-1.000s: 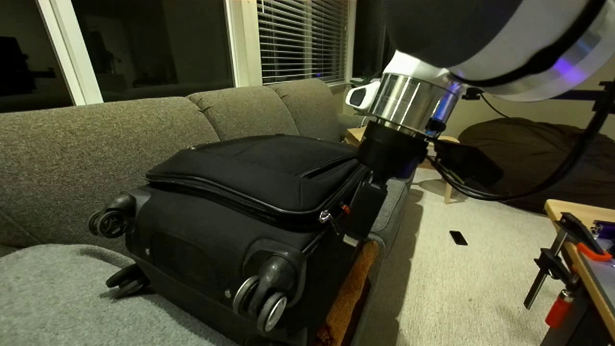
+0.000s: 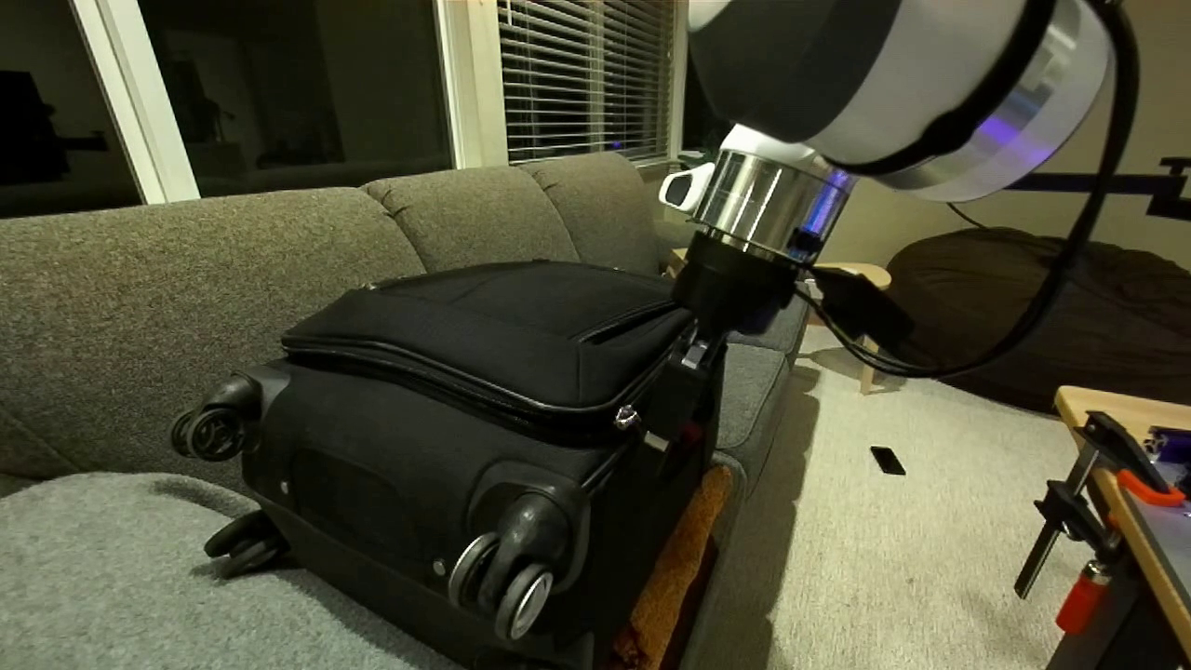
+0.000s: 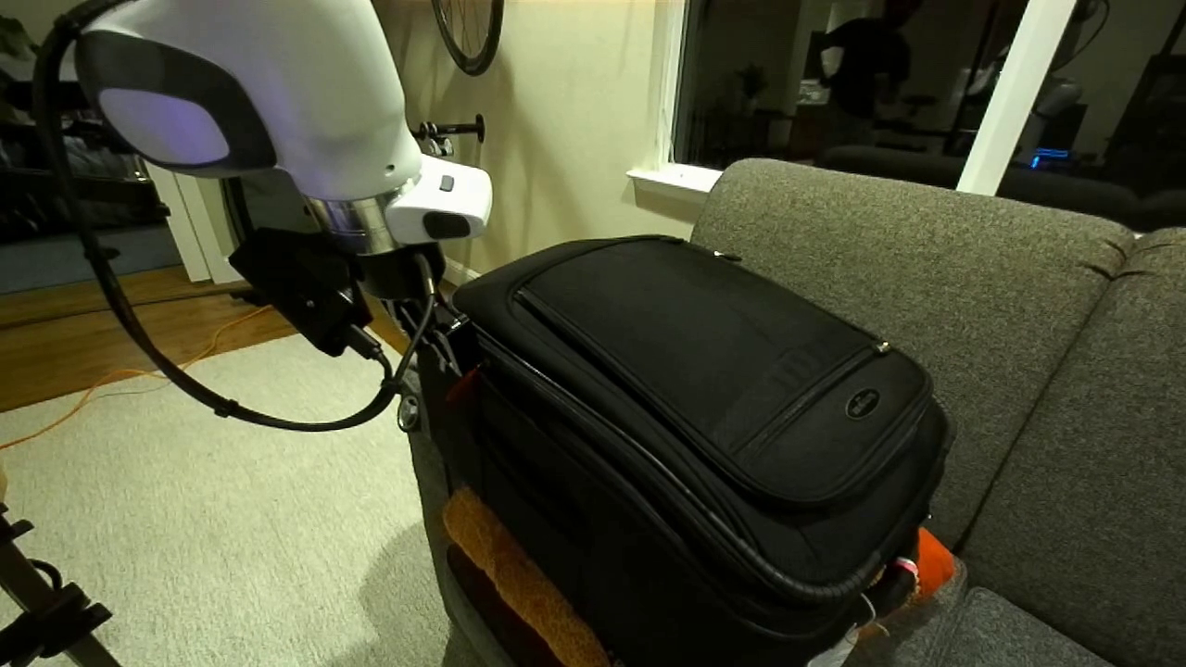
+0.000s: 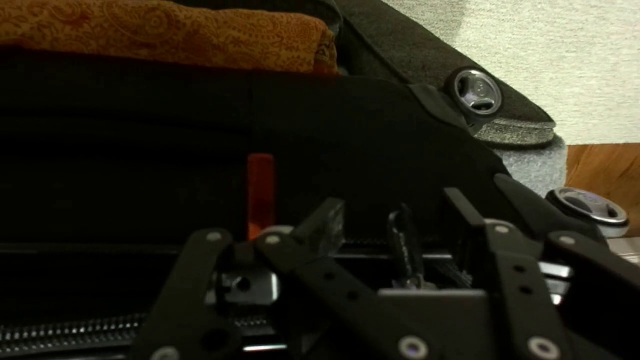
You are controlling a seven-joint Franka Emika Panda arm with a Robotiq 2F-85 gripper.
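A black suitcase (image 2: 469, 346) lies on its back on the couch, its zipped front upward. At its side edge, my gripper reaches down along the zipper (image 4: 78, 330). In the wrist view the fingers stand apart, and a dark, shiny loop (image 4: 405, 246), apparently a zipper pull, lies in the gap. Neither finger clearly closes on it. A red tag (image 4: 261, 192) hangs left of the fingers against the suitcase side. In exterior view 1 a metal zipper pull (image 2: 627, 417) sits at the near corner, just left of my gripper (image 2: 683, 408); the dark fingers blend into the suitcase there.
Orange patterned cloth (image 4: 180, 33) lies beneath the suitcase's side. Wheels (image 2: 525, 586) stick out at its near end. The couch backrest (image 2: 223, 279) rises behind. Open carpet (image 2: 893, 536) borders the couch, with a phone (image 2: 888, 460) on it and a clamped table (image 2: 1117, 402) at right.
My arm and gripper have moved left, closer against the suitcase edge. The red tag now shows slightly lower and to the right. The suitcase has stayed essentially in place.
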